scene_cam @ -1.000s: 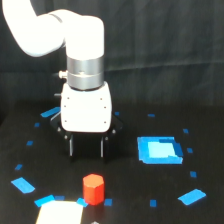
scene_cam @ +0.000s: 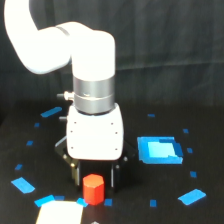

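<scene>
A red block (scene_cam: 93, 188) stands on the black table near the front edge of the camera view. My gripper (scene_cam: 94, 178) is lowered close to it, pointing down. Its dark fingers are apart, one showing to the left of the block and one to the right. Whether either finger touches the block cannot be made out. The block appears to rest on the table.
A blue-edged square (scene_cam: 146, 158) with a pale centre lies at the right. At the bottom left is a cream-coloured object (scene_cam: 60, 213), cut off by the frame. Blue tape marks (scene_cam: 191, 197) dot the otherwise open table.
The arm has come forward and slightly to the right, bringing the gripper from behind the red block closer to it. The block has not visibly moved.
</scene>
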